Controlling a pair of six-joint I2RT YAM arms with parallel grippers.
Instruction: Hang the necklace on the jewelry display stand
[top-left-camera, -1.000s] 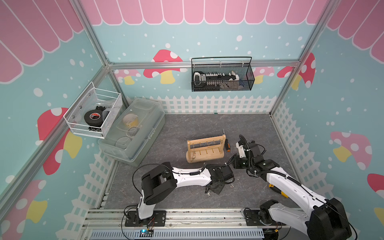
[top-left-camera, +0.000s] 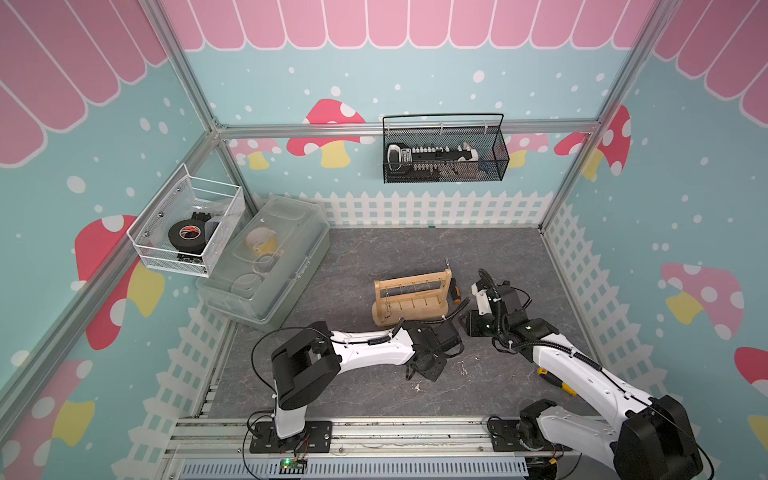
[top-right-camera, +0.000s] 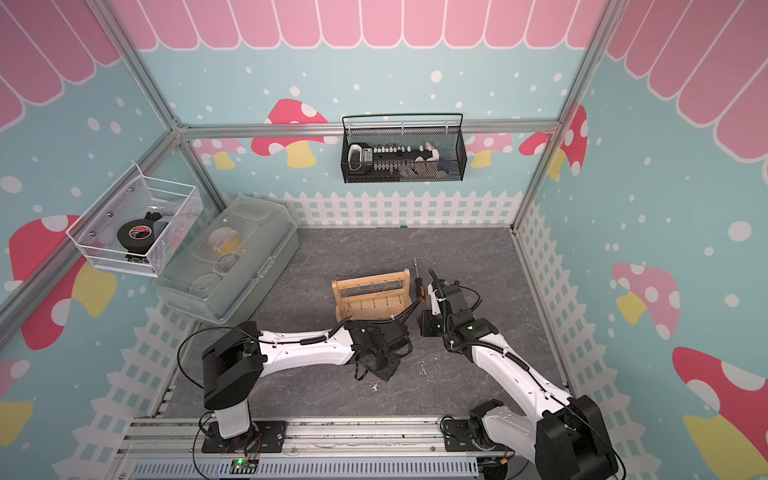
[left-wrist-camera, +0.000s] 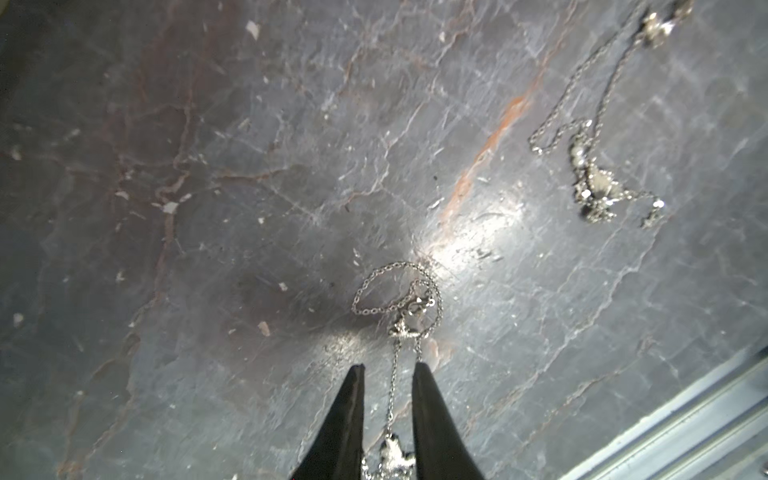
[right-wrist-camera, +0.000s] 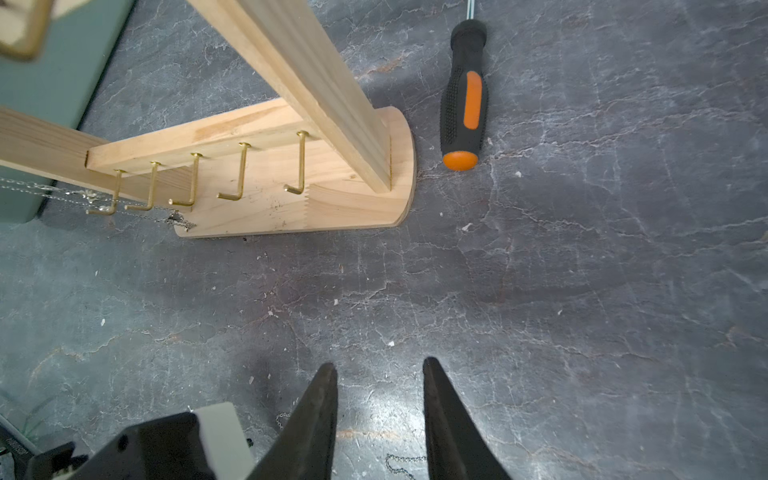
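Note:
The wooden display stand (top-left-camera: 409, 312) with brass hooks stands mid-table; a chain hangs at its left hooks (right-wrist-camera: 112, 200) in the right wrist view. Below my left gripper, a necklace (left-wrist-camera: 397, 308) lies looped on the table, trailing under the fingers; a second necklace (left-wrist-camera: 592, 184) lies at upper right. The left fingers are part open, and I cannot tell whether chain is between them or beneath. My right gripper stands open beside the stand's right end, nothing between its fingers.
A screwdriver (right-wrist-camera: 464, 112) lies right of the stand. A clear lidded box (top-left-camera: 264, 256) occupies the back left, with wall baskets (top-left-camera: 444, 148) above. A yellow-handled tool (top-left-camera: 564, 386) lies by the right arm. The back right table is clear.
The left arm has shifted slightly left and toward the back, its gripper moving a little off the necklaces near the front. The right arm has not moved.

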